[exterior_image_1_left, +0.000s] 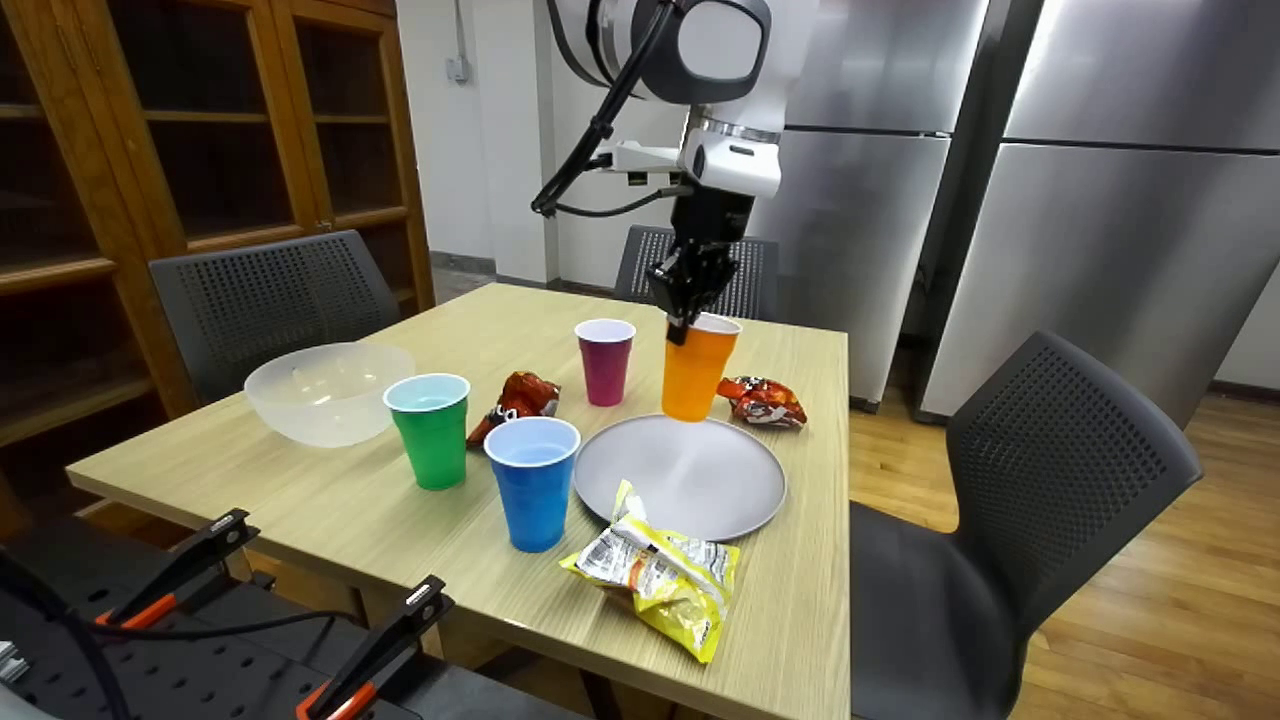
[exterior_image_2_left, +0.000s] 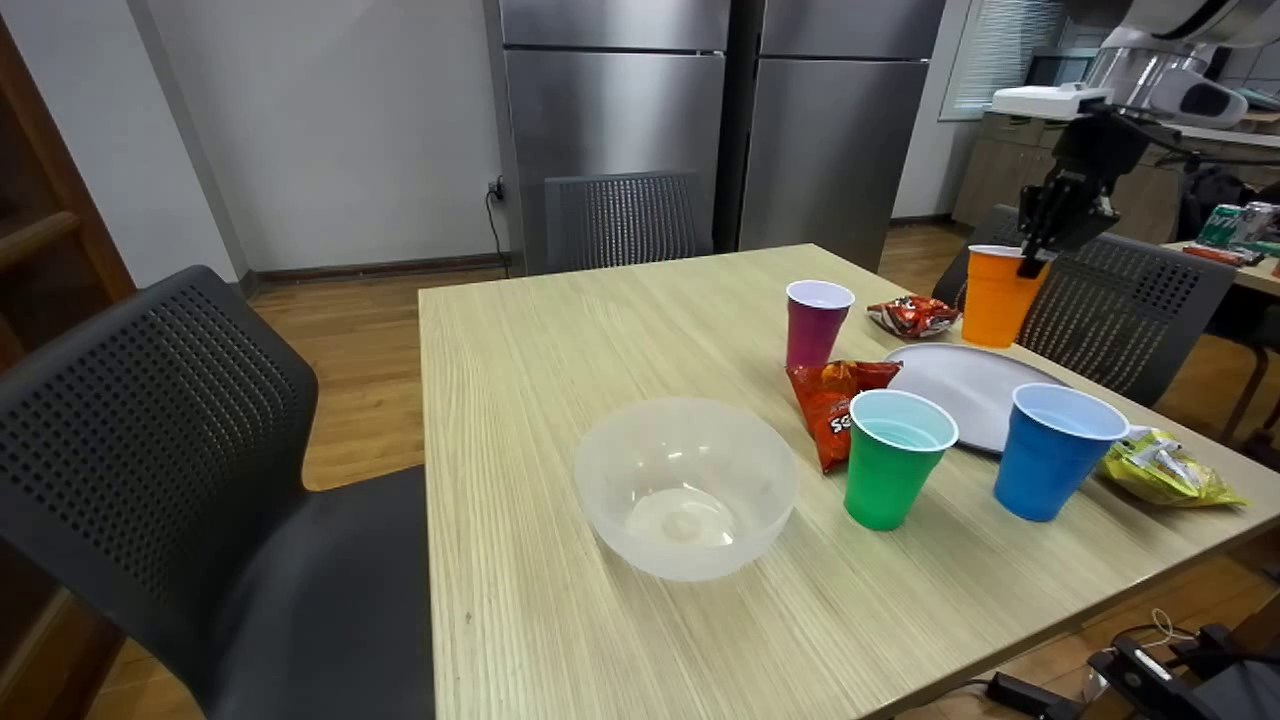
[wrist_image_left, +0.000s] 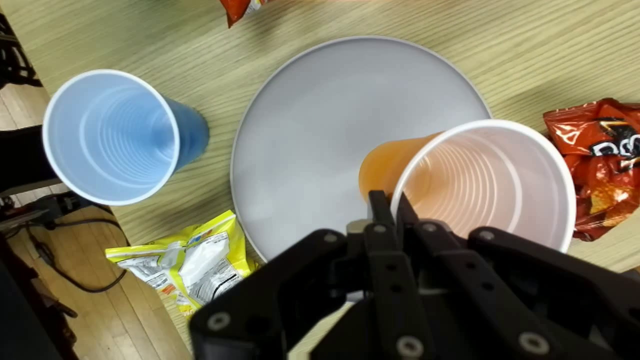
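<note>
My gripper is shut on the near rim of an orange cup (exterior_image_1_left: 696, 372), one finger inside the wall and one outside. The cup is upright with a slight tilt, its mouth up; inside it looks empty in the wrist view. It hangs over the far part of a round grey plate (exterior_image_1_left: 684, 486), and in the second exterior view the cup (exterior_image_2_left: 999, 300) appears above the plate's (exterior_image_2_left: 960, 384) far edge. Its base does not touch the plate. The rest of the plate is bare.
Around the plate stand a blue cup (exterior_image_1_left: 533, 486), a green cup (exterior_image_1_left: 432, 434) and a purple cup (exterior_image_1_left: 606, 364). Chip bags lie near it: yellow (exterior_image_1_left: 666, 582), red (exterior_image_1_left: 763, 401) and another red bag (exterior_image_2_left: 834, 402). A clear bowl (exterior_image_2_left: 686, 492) sits apart; the table's far left is free.
</note>
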